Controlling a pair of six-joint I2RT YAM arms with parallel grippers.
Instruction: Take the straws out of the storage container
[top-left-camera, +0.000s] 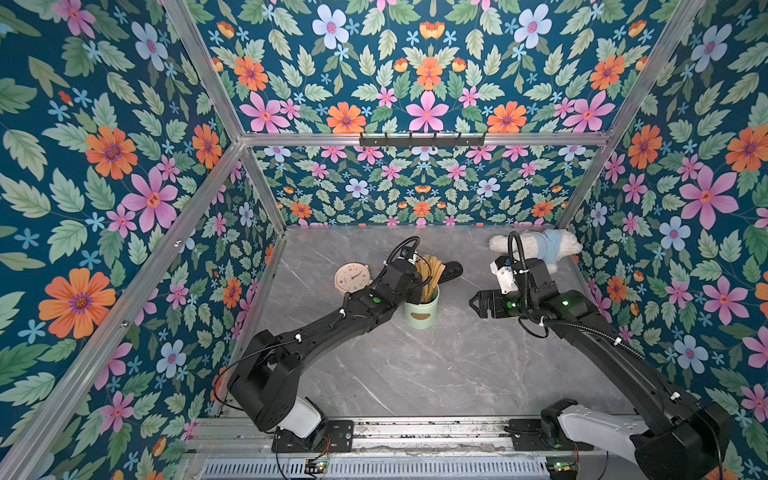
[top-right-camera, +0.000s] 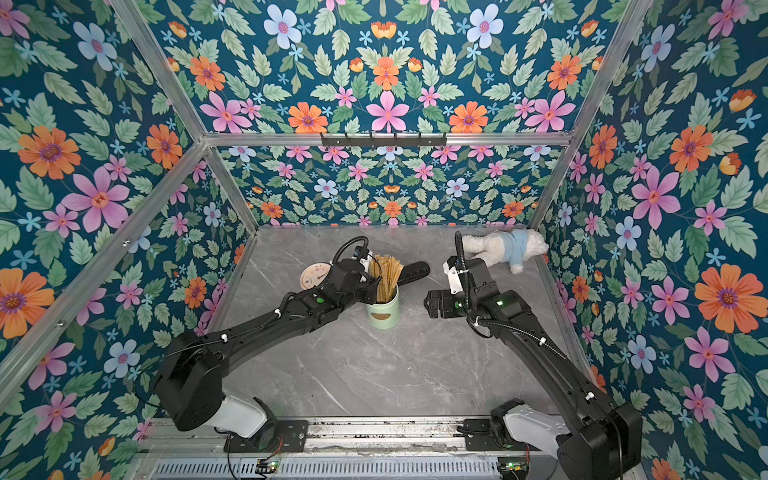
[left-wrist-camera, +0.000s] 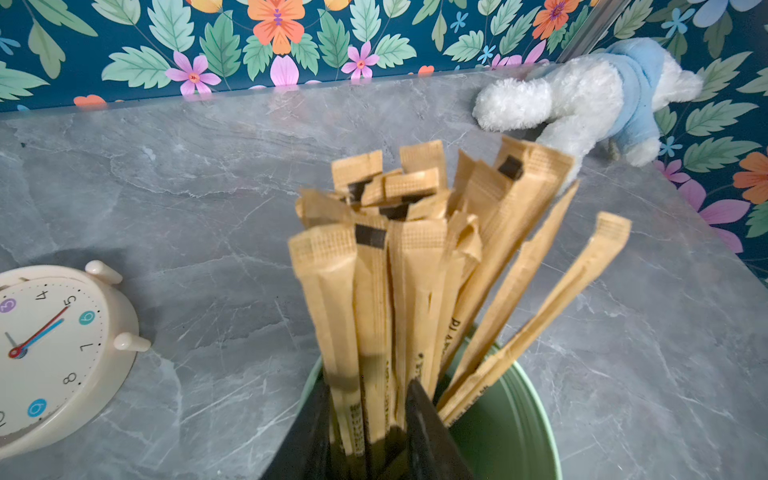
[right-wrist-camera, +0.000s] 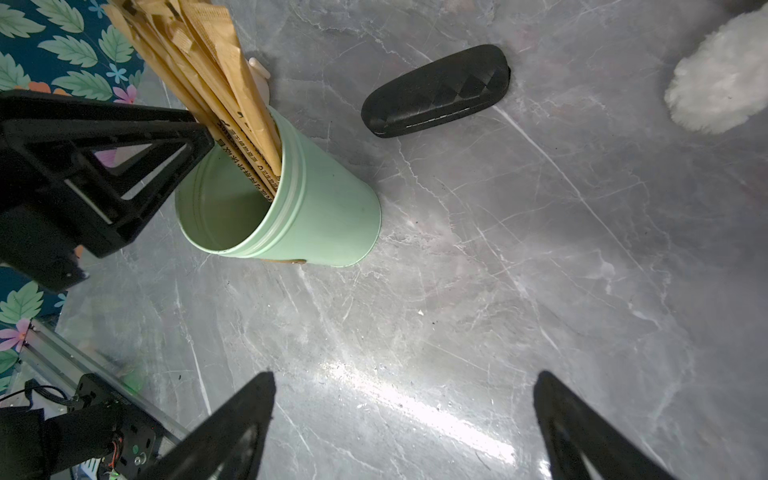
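Observation:
A mint green storage container (top-left-camera: 421, 315) stands upright mid-table, holding a bundle of paper-wrapped straws (top-right-camera: 385, 273) that rise well above its rim. My left gripper is at the bundle, its fingertips low over the container's mouth among the straws; whether any straw sits between its fingers is unclear. My right gripper hangs open to the right of the container, with only bare table between its fingers.
A round clock (top-left-camera: 351, 277) lies left of the container. A black case (right-wrist-camera: 436, 90) lies behind it, and a white plush toy in blue (top-right-camera: 512, 246) at the back right. The front of the table is clear.

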